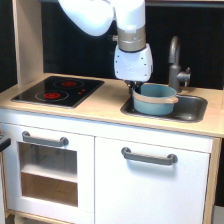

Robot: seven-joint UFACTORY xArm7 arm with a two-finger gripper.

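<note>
A blue-grey pot (pixel 154 106) with what looks like a tan handle sits upright in or over the dark sink (pixel 186 107) at the right of the counter. My white arm comes down from above, and the gripper (pixel 132 86) is at the pot's left rim. Its dark fingers are small and blend with the sink behind them. Whether they are closed on the rim does not show.
Behind the pot stands a dark faucet (pixel 176 68). A black stove top (pixel 58 91) with red burner rings fills the left side of the wooden counter (pixel 98 104). Below are white cabinet doors with grey handles; the left one has a window.
</note>
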